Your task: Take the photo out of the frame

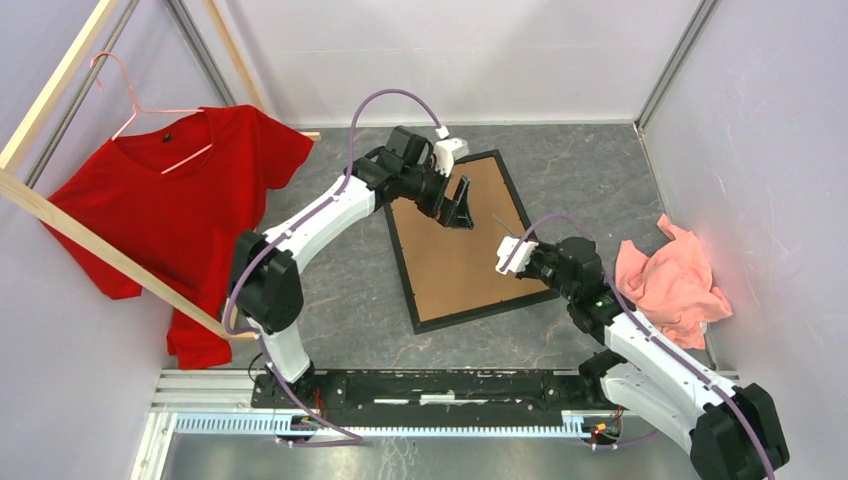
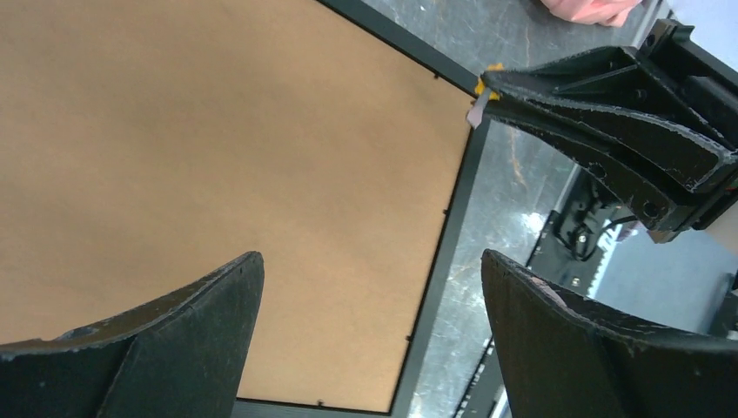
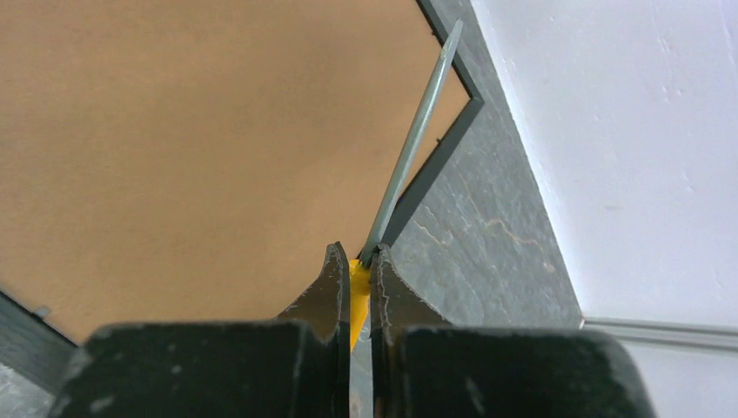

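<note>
The picture frame lies back side up on the grey table, its black border around a brown backing board. Small dark tabs show along the border's inner edge. Over the board's upper part hangs my left gripper, open, with nothing between its fingers. My right gripper is shut on a screwdriver with a yellow handle and a long grey shaft. The shaft points over the board toward a corner of the frame; whether the tip touches anything, I cannot tell. The photo is hidden.
A red T-shirt hangs on a pink hanger from a wooden rack at the left. By the right wall lies a crumpled pink cloth. Bare table surrounds the frame.
</note>
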